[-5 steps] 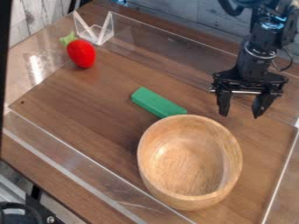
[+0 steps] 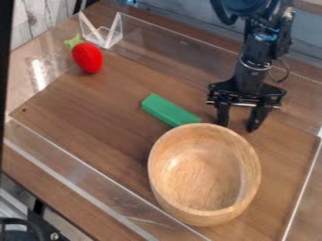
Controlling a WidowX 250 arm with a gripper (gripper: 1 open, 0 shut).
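Note:
My gripper (image 2: pixel 239 117) is low over the wooden table at the right, its two black fingers pointing down and apart, just behind the wooden bowl and to the right of a green block (image 2: pixel 169 110). Nothing clear shows between the fingers. The empty round bowl (image 2: pixel 204 193) stands at the front. A red vegetable with a green top (image 2: pixel 87 57) lies at the upper left.
A clear plastic rack or crown-shaped holder (image 2: pixel 101 32) stands at the back left. The front left of the table (image 2: pixel 88 122) is bare. Transparent strips run along the table's edges, and a wall is behind.
My gripper has moved left, toward the green block, over the last second. The bowl, block and red vegetable have not moved.

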